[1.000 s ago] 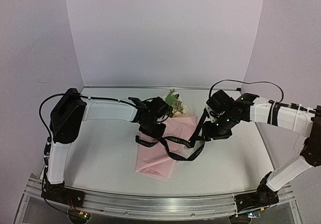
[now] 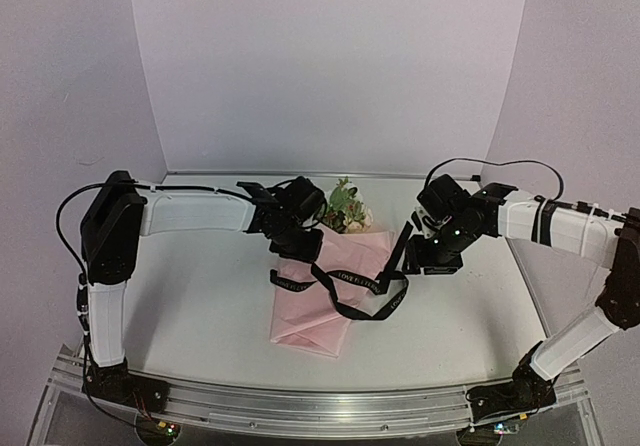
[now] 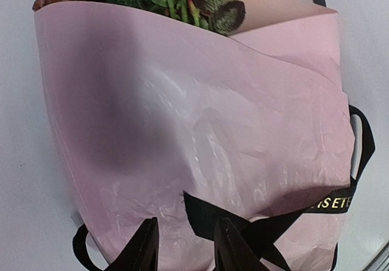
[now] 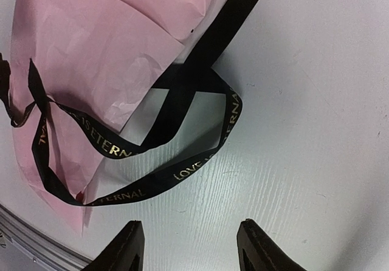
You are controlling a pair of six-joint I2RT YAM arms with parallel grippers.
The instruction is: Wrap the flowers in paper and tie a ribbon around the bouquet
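Note:
In the top view the fake flowers (image 2: 345,206) poke out of the far end of a pink wrap (image 2: 312,331) lying flat mid-table. Black lettered ribbon (image 2: 345,278) crosses over the wrap, with loops and a tail out to its right. My left gripper is open above the wrap, and a cut end of the ribbon (image 3: 203,213) shows just beyond its fingertips, not gripped. My right gripper stands open over bare table right of the wrap. Nothing lies between its fingers, and the ribbon loop (image 4: 173,175) is apart from them.
White table (image 2: 470,326) is otherwise clear to the right and left of the wrap. A metal rail (image 2: 320,406) runs along the front edge, and walls close in the back and both sides.
My left gripper has shifted a little to the left over the wrap. The right one moved slightly right, off the ribbon. Wrap, flowers and ribbon look nearly unchanged.

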